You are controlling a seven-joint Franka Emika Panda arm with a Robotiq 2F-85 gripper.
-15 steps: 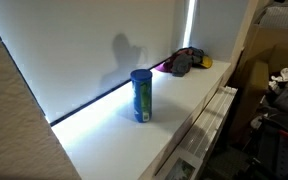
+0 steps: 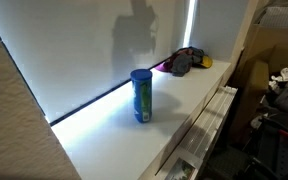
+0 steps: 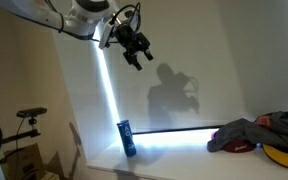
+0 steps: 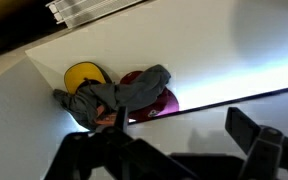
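Upright on the white ledge stands a blue cylindrical can, seen also at the lower left of exterior view 2 as a can. Farther along the ledge, a dark grey cloth is heaped with a yellow item and a maroon one beneath it. The wrist view looks down on this same cloth and the maroon item. High above the ledge hangs my gripper, its fingers spread apart and empty, touching nothing. In the wrist view the gripper is open; the can is out of sight there.
A pale wall rises behind the ledge, with a bright strip of light along their join. The ledge is bare between can and cloth. Along its front runs a slotted white panel. Dark equipment fills the lower right.
The arm's shadow on the wall has shifted up and slightly to the right and looks larger. The can and the cloth pile have stayed put.
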